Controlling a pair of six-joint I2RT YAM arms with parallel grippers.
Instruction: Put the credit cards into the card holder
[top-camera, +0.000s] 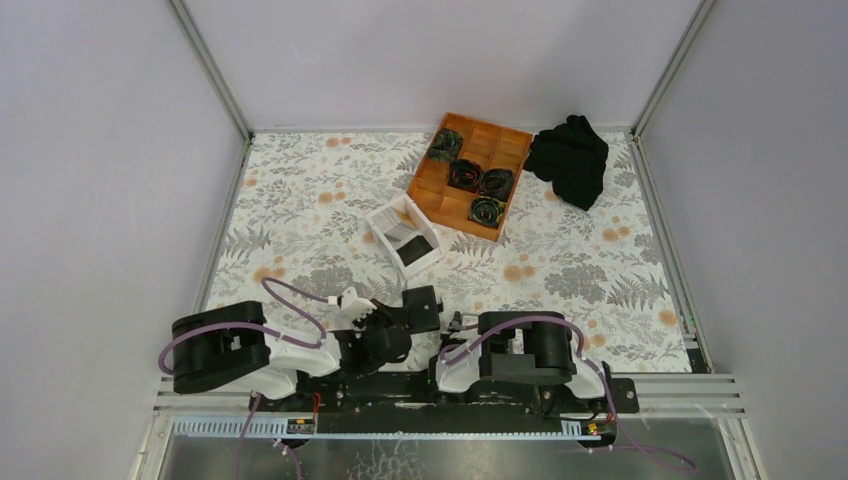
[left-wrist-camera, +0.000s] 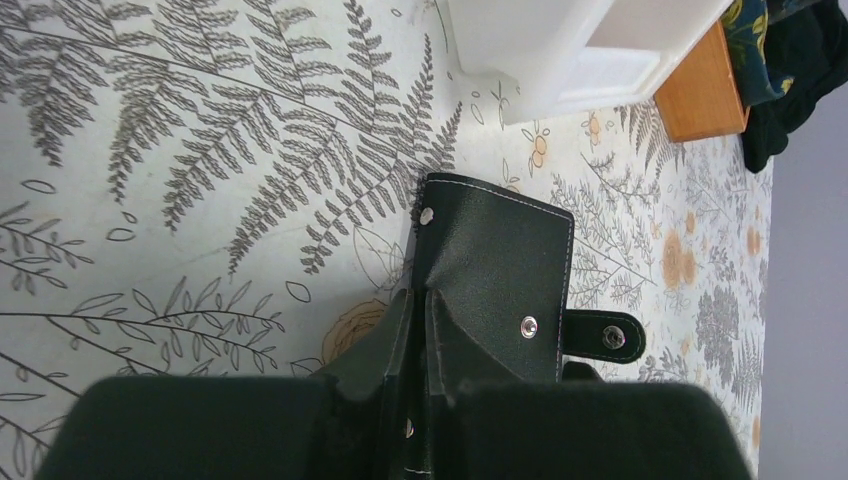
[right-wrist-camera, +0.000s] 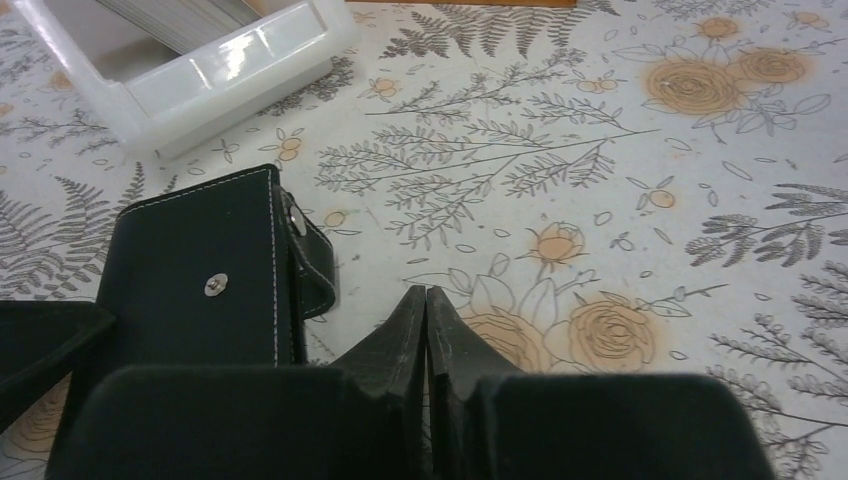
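A black card holder (top-camera: 421, 305) with snap studs and a strap (left-wrist-camera: 595, 330) lies at the near middle of the table. My left gripper is shut on its left edge. My right gripper is beside the holder's right side in the right wrist view, fingertips together with nothing seen between them. Behind the holder's upper end stands a white box (top-camera: 403, 230) holding flat pale items, perhaps cards, and something dark.
A wooden compartment tray (top-camera: 470, 175) with dark coiled items stands behind the box, a black cloth (top-camera: 568, 160) to its right. The table's left and front right parts are clear.
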